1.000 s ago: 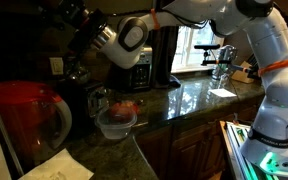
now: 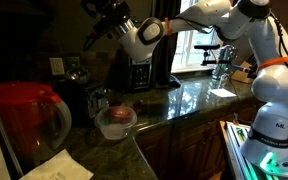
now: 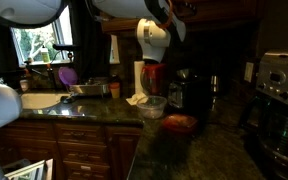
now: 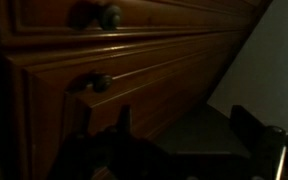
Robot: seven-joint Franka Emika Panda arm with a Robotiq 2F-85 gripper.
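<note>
High over the counter, close to the dark upper cabinets, my gripper (image 2: 96, 24) hangs at the end of the raised arm. The wrist view has its two dark fingers (image 4: 123, 122) wide apart, one low at left of centre and one low at right, with nothing visible between them. Beyond them are brown wooden cabinet doors (image 4: 149, 85), which look shut, with two dark round knobs (image 4: 110, 17). Much of the gripper is lost in shadow in both exterior views.
Below stand a clear bowl (image 2: 115, 122), a red dish (image 3: 179, 123), a toaster (image 3: 191, 91) and a red appliance (image 2: 27, 118). A coffee maker (image 3: 281, 105) stands at the right of the second exterior view. Bare countertop (image 2: 106, 158) lies in front of the bowl.
The white wrist link and the gripper have shifted right and slightly changed tilt in the first exterior view. The counter items have stayed put.
</note>
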